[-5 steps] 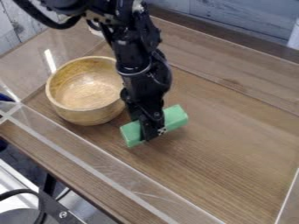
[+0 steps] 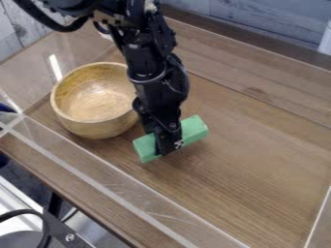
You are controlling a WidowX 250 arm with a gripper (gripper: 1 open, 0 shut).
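Note:
My black gripper reaches down from the top of the camera view and is shut on a green block, which rests low on or just over the wooden table, tilted at an angle; the fingers cover its middle. Whether the block touches the table is hard to tell.
A tan round bowl sits just left of the gripper. The table's near edge runs diagonally at the lower left, with dark parts beyond it. The right and back of the table are clear.
The gripper and green block have shifted very slightly; otherwise the scene looks the same.

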